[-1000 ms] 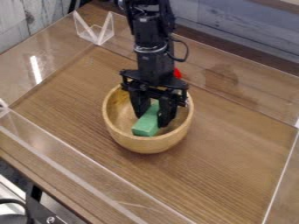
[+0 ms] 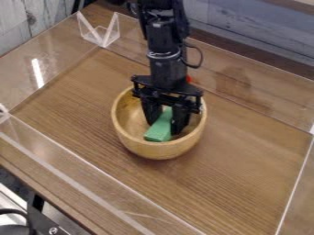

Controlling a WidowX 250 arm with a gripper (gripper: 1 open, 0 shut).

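The black arm comes down from the top of the view, with my gripper (image 2: 164, 108) over and inside a wooden bowl (image 2: 157, 152) at the middle of the table. A green block (image 2: 159, 130) lies in the bowl between the fingers, which appear closed on its upper end, though the dark fingers partly hide it.
Something small and red (image 2: 189, 80) shows behind the arm, mostly hidden. A clear plastic object (image 2: 98, 27) is at the back left. The wooden table (image 2: 245, 165) is bare to the right and left of the bowl.
The gripper and the bowl have shifted very slightly to the right. The green block remains in the bowl at the gripper.
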